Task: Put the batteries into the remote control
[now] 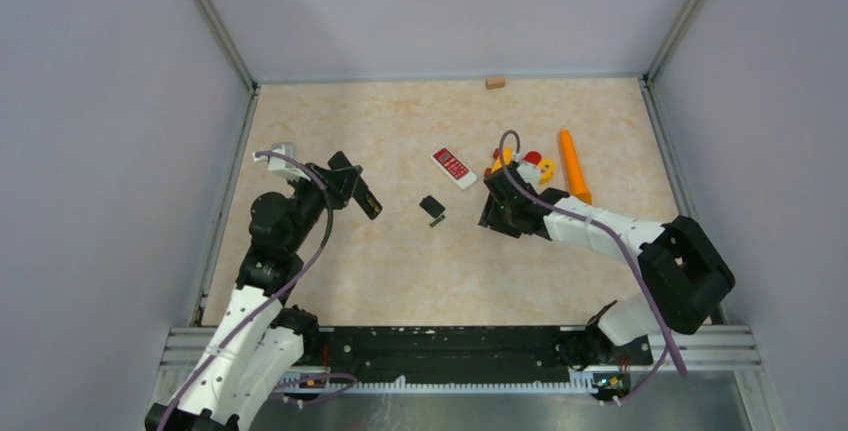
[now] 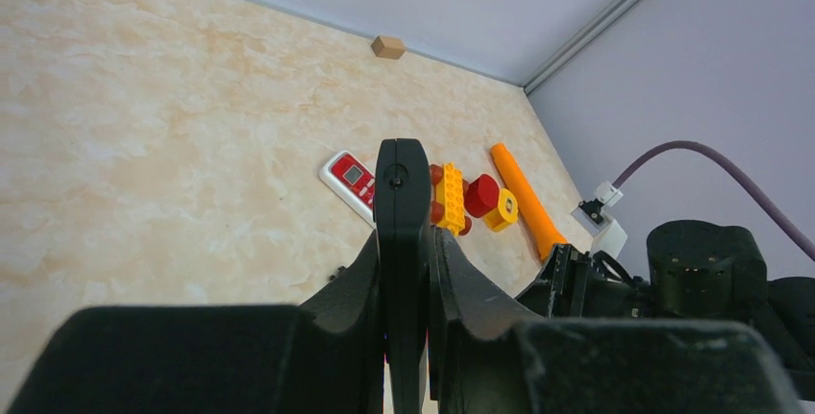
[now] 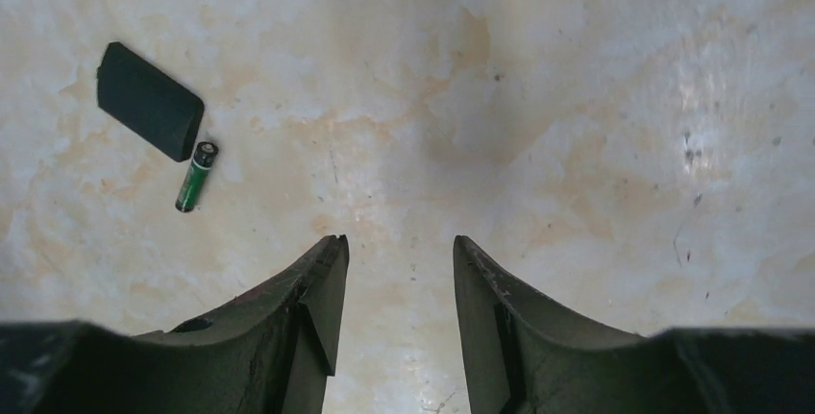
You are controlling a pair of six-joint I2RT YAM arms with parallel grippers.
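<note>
My left gripper [image 1: 344, 179] is shut on the black remote control [image 1: 367, 201], held raised over the left of the table; in the left wrist view the remote [image 2: 401, 203] stands between the fingers. A dark battery cover [image 1: 432, 206] lies mid-table with a small green battery [image 1: 437, 220] beside it, also seen as the cover [image 3: 149, 99] and battery [image 3: 195, 176] in the right wrist view. My right gripper is above bare table, right of them, its fingertips apart with nothing between.
A red-and-white phone [image 1: 453, 167] lies behind the cover. Yellow and red toys [image 1: 532, 161] and an orange stick [image 1: 572, 161] are at the right; a wooden block [image 1: 495, 82] is at the back. The front middle is clear.
</note>
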